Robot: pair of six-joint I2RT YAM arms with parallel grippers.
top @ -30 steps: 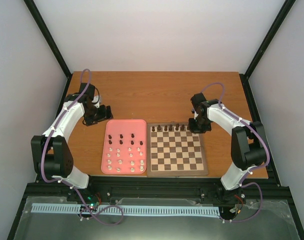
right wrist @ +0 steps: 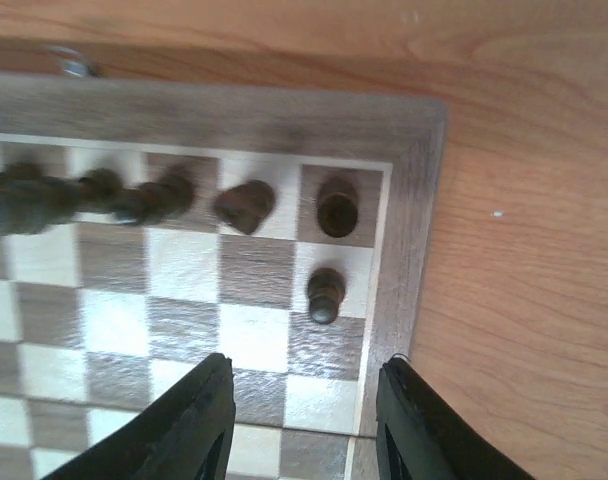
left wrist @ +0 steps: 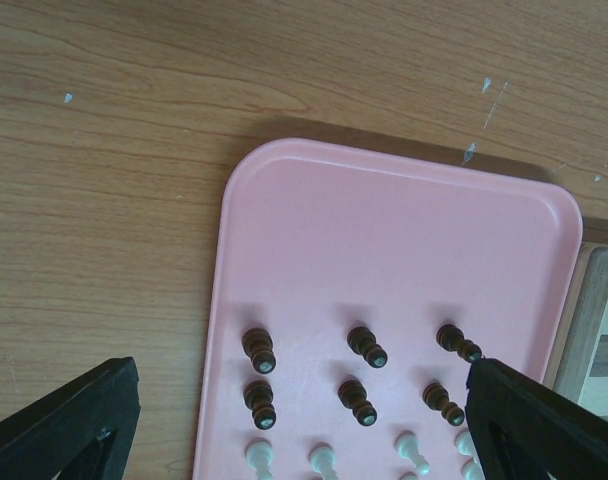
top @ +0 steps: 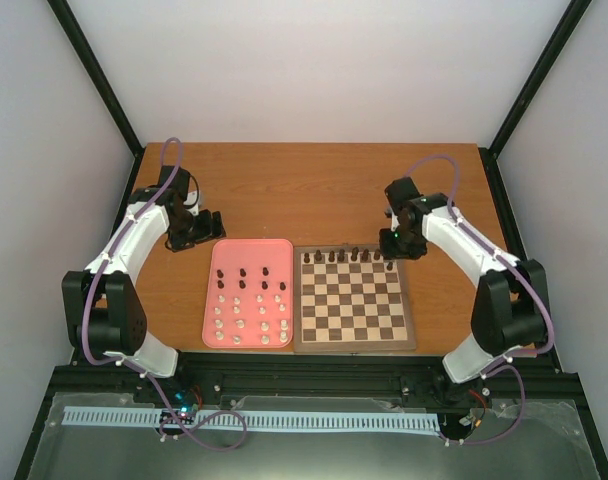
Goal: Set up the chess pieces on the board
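Observation:
The chessboard [top: 355, 349] has a row of dark pieces along its far edge. In the right wrist view a dark pawn [right wrist: 325, 294] stands upright on the light corner-side square, just in front of the dark rook [right wrist: 337, 207]. Left of the rook is the dark knight [right wrist: 245, 206]. My right gripper is open above the board, apart from the pawn, nothing between its fingers. The pink tray [top: 248, 246] holds dark pawns and several white pieces [left wrist: 323, 460]. My left gripper hangs open near the tray's far left corner, empty.
Bare wooden table [top: 294, 190] stretches behind the tray and board. The tray and board lie side by side, close together. Most of the board's squares are empty. Right of the board, the table is clear beside the right arm [top: 459, 240].
The right gripper has risen away from the pawn, leaving it standing on the board. The left arm has barely moved.

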